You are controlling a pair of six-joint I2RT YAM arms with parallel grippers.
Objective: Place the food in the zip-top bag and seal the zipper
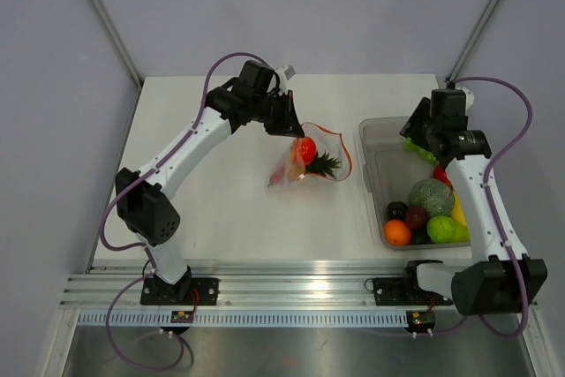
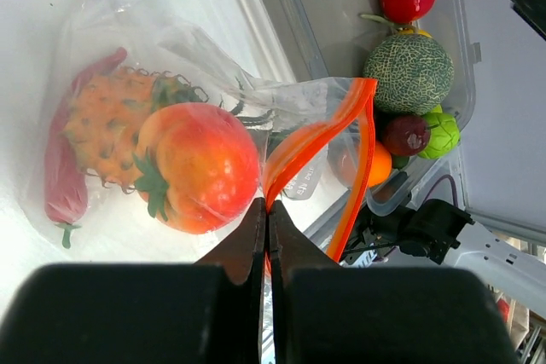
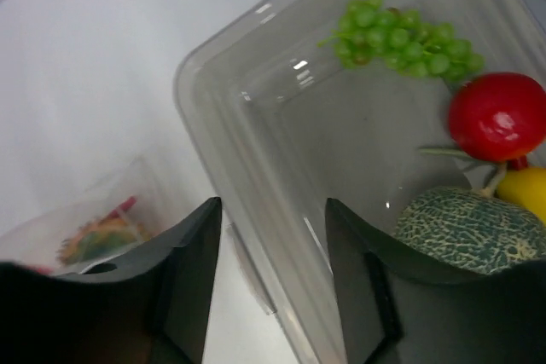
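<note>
The clear zip top bag (image 1: 332, 138) lies near the table's middle, its orange-edged mouth gaping to the right. Inside, the left wrist view shows a long red pepper (image 2: 66, 155), an orange pineapple (image 2: 104, 121) and a round red-orange fruit (image 2: 200, 168) with a green calyx. Pineapple leaves (image 1: 325, 165) reach toward the mouth in the top view. My left gripper is shut on the bag's orange edge. Over the grey bin, my right gripper stands with its fingers apart and nothing between them.
In the bin (image 1: 381, 121) on the right are green grapes (image 3: 409, 44), a red tomato-like item (image 3: 499, 117), a netted melon (image 1: 432, 195), an orange (image 1: 397, 232) and several other pieces. The bin's back left part is bare. Free table lies left of the bag.
</note>
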